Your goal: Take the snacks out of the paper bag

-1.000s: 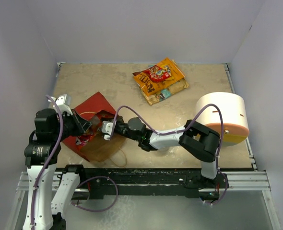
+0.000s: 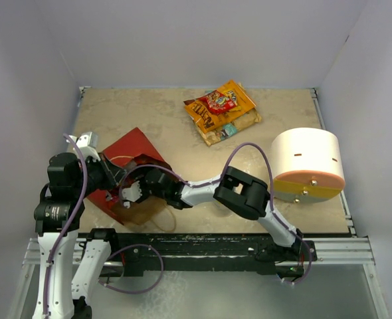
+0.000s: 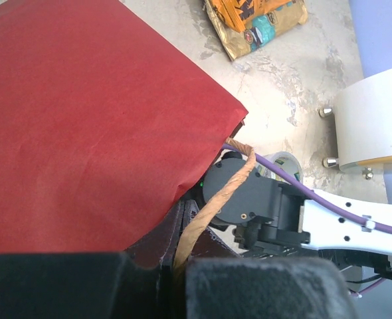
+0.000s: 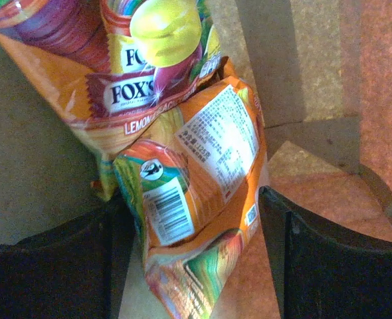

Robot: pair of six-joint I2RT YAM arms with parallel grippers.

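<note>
The red paper bag (image 2: 127, 141) lies on its side at the left of the table, red face up in the left wrist view (image 3: 96, 119). My left gripper is shut at the bag's edge, by a twisted paper handle (image 3: 217, 198). My right gripper reaches inside the bag and stands open, its fingers either side of an orange snack pack (image 4: 219, 193). A Fox's candy pack (image 4: 96, 93) lies against that pack. In the top view the right gripper's tips are hidden in the bag.
A pile of snack packs (image 2: 212, 116) lies at the back middle. A white rounded box (image 2: 304, 149) with an orange front stands at the right. The table between them is mostly clear.
My right arm has moved left, deeper into the bag. The left arm holds still.
</note>
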